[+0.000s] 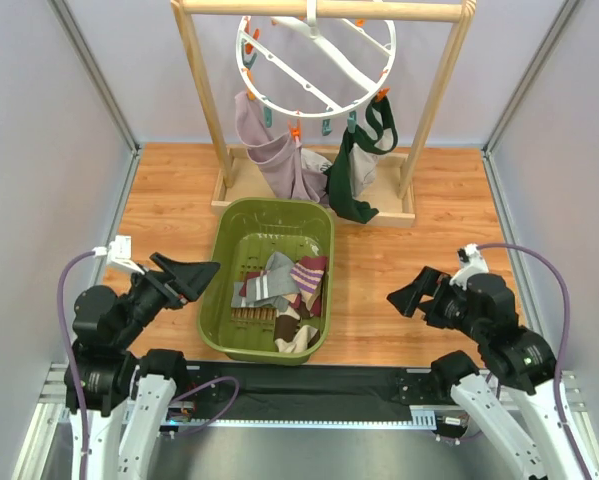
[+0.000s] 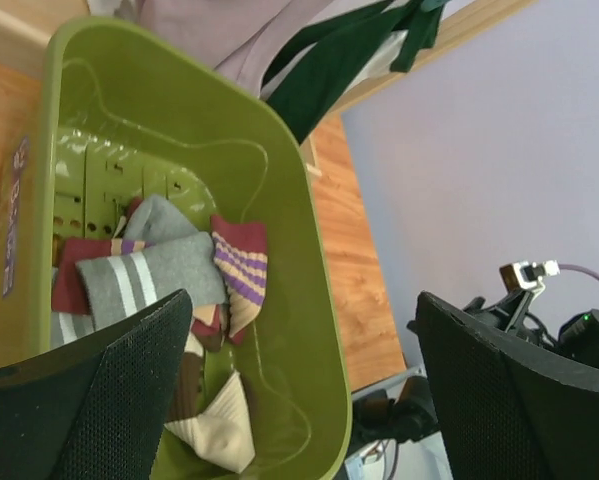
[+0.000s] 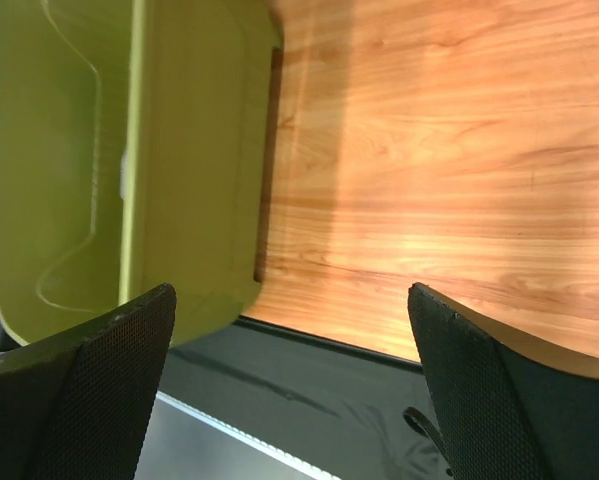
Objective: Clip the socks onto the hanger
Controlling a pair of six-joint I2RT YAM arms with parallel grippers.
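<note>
A green bin [image 1: 210,320] holds a pile of socks: grey striped [image 2: 149,275], maroon with purple stripes [image 2: 241,270], brown and cream [image 2: 222,430]. Above the back of the table, a white round hanger [image 1: 328,103] with orange and teal clips hangs from a wooden stand; lilac cloth [image 1: 279,165] and dark green cloth [image 1: 344,190] hang below it. My left gripper [image 1: 195,280] is open at the bin's left, its wrist camera looking into the bin. My right gripper [image 1: 411,295] stands open right of the bin, over bare wood, with nothing between its fingers.
The wooden stand's base [image 1: 399,207] sits behind the bin. The table [image 1: 369,300] is clear to the bin's left and right. Grey walls enclose both sides, and a dark strip [image 1: 329,390] runs along the front edge.
</note>
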